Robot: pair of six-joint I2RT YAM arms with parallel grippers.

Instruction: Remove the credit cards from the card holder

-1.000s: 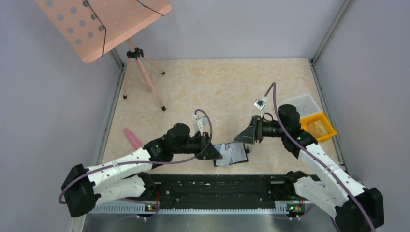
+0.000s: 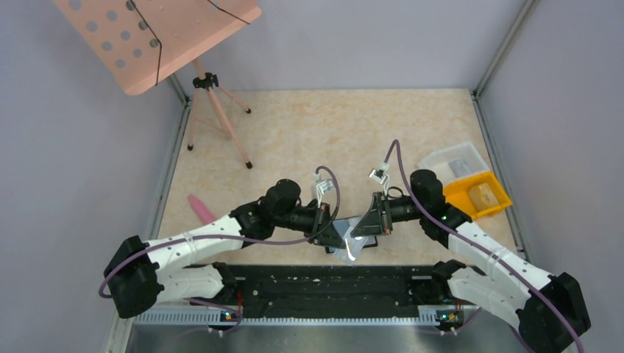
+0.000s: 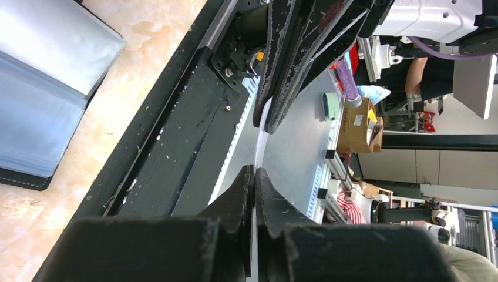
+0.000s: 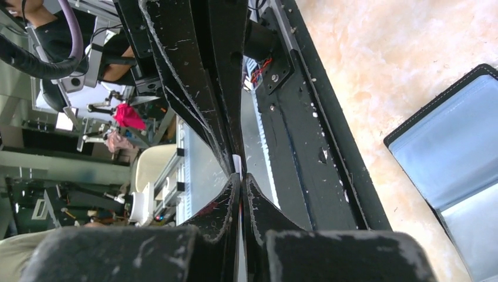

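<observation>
The open card holder (image 2: 372,241), dark-edged with clear pockets, lies flat on the table, largely covered by the arms in the top view. It fills the upper left of the left wrist view, its clear pocket (image 3: 35,135) bare. Above it a thin pale card (image 2: 349,255) hangs between the grippers; whether a clear sleeve is around it I cannot tell. Edge-on, the card (image 3: 262,141) runs between the two sets of fingertips in the left wrist view. My left gripper (image 2: 343,243) is shut on one side of it, my right gripper (image 2: 354,234) shut on the other.
At the right of the table stand a yellow bin (image 2: 497,187) and a clear box (image 2: 450,157). A pink object (image 2: 200,209) lies at the left, near a tripod (image 2: 221,118). The table's front edge is close below the grippers; its middle is free.
My right gripper has come down and left to the card, from open air above the holder. The left gripper has shifted right with the card, nearer the holder's middle.
</observation>
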